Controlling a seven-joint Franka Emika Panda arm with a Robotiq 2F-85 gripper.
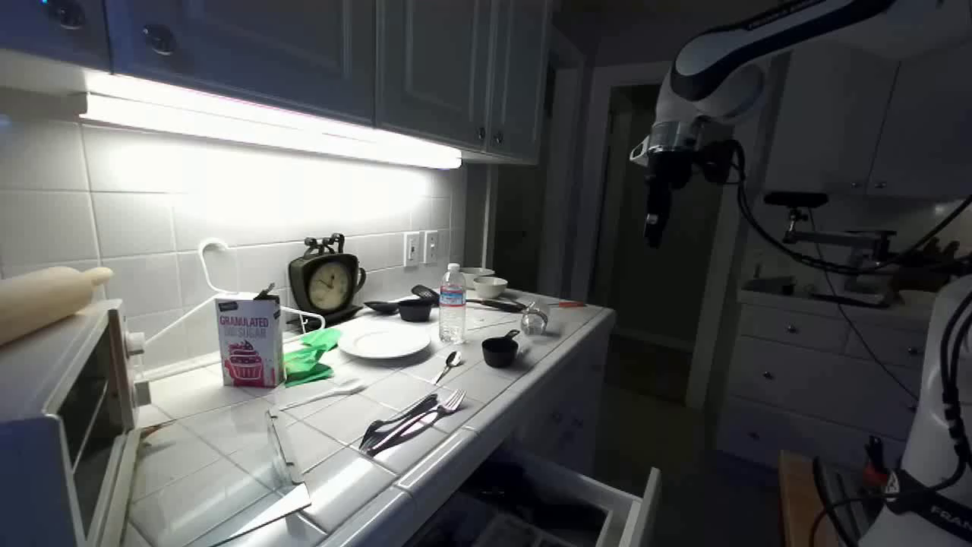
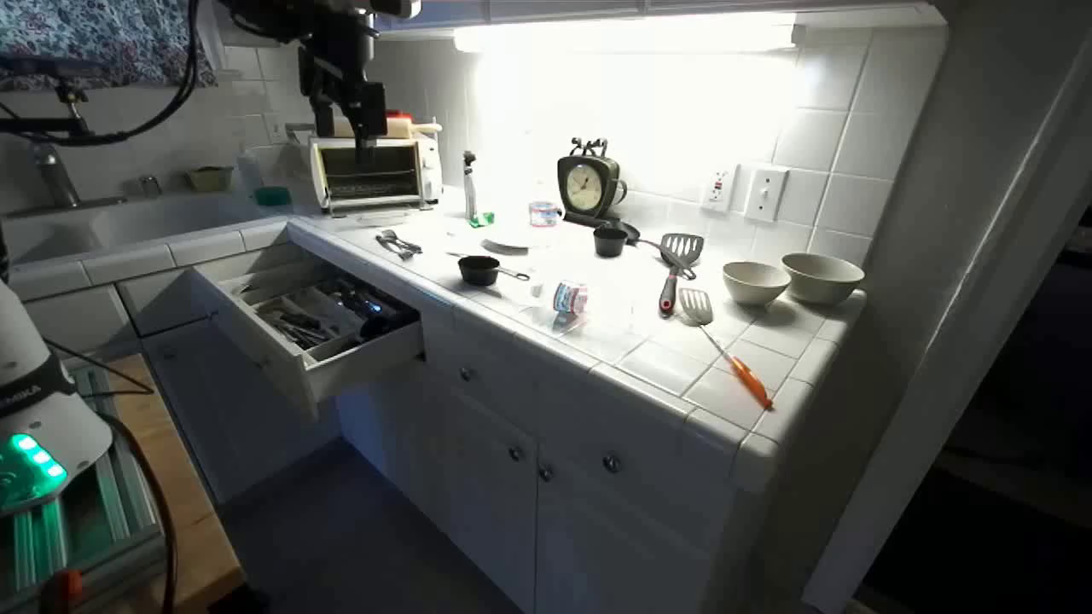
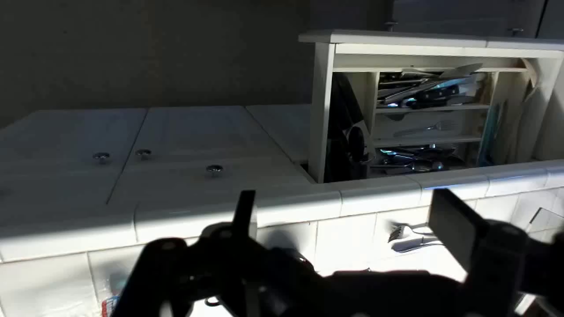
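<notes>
My gripper stands open, its two fingers wide apart and nothing between them in the wrist view. It hangs high above the counter (image 2: pixel 655 367), clear of everything on it. Below, the cutlery drawer (image 2: pixel 251 348) is pulled out; the wrist view shows knives (image 3: pixel 423 87), a single fork (image 3: pixel 428 128) and spoons (image 3: pixel 412 158) lying in its separate compartments. On the tiles near that drawer lie several forks (image 1: pixel 414 421), with a lone spoon (image 1: pixel 448 365) farther along. Close to them are a black measuring cup (image 1: pixel 499 352), a water bottle (image 1: pixel 452 310) and a white plate (image 1: pixel 384 343).
A toaster oven (image 2: pixel 374 169) bears a rolling pin (image 1: pixel 45 304). Along the wall stand a sugar box (image 1: pixel 250 342) and a clock (image 1: pixel 326 281). Two bowls (image 2: pixel 755 282), a slotted turner (image 2: pixel 682 249) and an orange-handled spatula (image 2: pixel 752 380) occupy the far end. A glass pane (image 1: pixel 273 474) lies near the oven.
</notes>
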